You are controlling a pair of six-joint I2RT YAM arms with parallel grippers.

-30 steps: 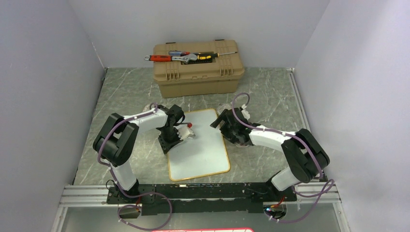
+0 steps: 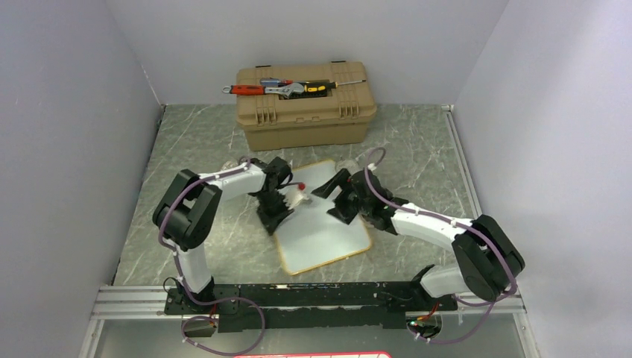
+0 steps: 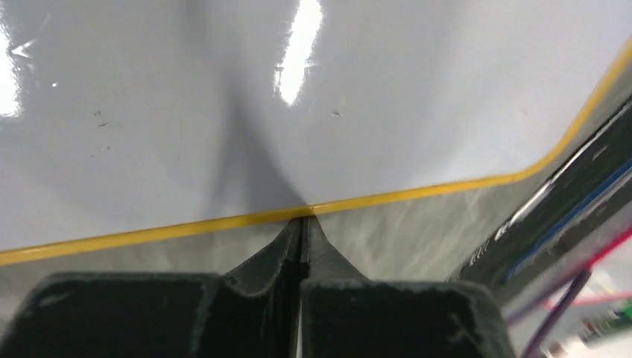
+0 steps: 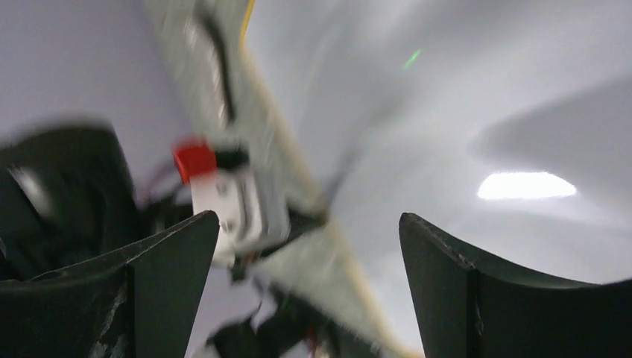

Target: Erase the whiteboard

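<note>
A whiteboard (image 2: 328, 242) with a yellow edge lies tilted on the grey surface between the arms. My left gripper is shut on the board's yellow rim, its narrow fingertips meeting at that edge. Its white face looks mostly blank in the left wrist view, with a few small dark specks and bright glare. My right gripper stands open above the board's right part, nothing between its wide-set black fingers (image 4: 160, 280). A short green streak (image 4: 411, 60) shows on the board in the blurred right wrist view; whether it is ink, I cannot tell. No eraser is identifiable.
At the back stands a tan toolbox (image 2: 309, 134) with an adjustable wrench (image 2: 264, 89) and screwdrivers on its lid. Grey walls close in the sides. Bare tabletop (image 2: 417, 142) is free at the back right.
The whiteboard has shifted right and slightly up in the top view, along with my left gripper. My right gripper now reaches farther left over the board.
</note>
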